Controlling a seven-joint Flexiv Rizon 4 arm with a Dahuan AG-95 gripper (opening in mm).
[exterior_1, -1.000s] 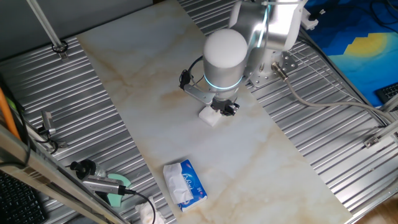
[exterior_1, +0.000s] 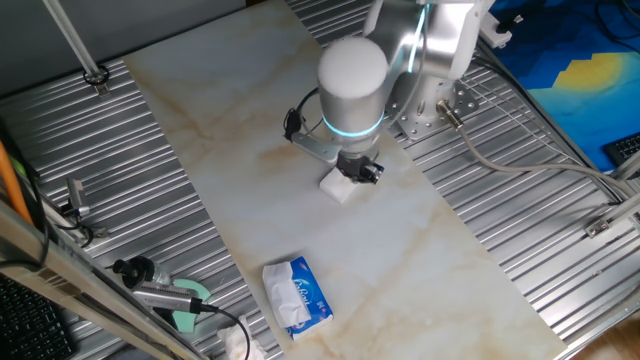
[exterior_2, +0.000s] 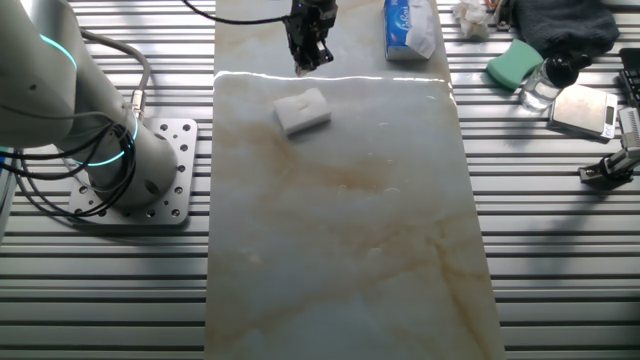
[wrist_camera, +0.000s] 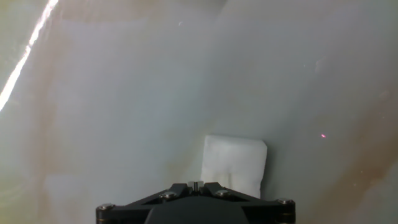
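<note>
A white, roughly rectangular block (exterior_2: 302, 111), perhaps a sponge or folded tissue, lies on the marbled board (exterior_2: 330, 240). My gripper (exterior_2: 312, 68) hangs above the board, apart from the block in exterior view 2. From exterior view 1, the gripper (exterior_1: 366, 173) covers part of the white block (exterior_1: 338, 186). In the wrist view the block (wrist_camera: 234, 163) shows just beyond and right of the gripper, its near edge hidden. The black fingers meet at the middle there, shut, with nothing visible between them.
A blue-and-white tissue pack (exterior_1: 298, 297) sits near the board's edge. Beyond that edge are a green item (exterior_2: 514, 64), a clear bottle (exterior_2: 546, 84) and a small scale (exterior_2: 583, 110). The board is otherwise largely bare.
The arm has shifted slightly to the left in exterior view 1, the gripper staying over the block's side. The white block and the tissue pack have not moved.
</note>
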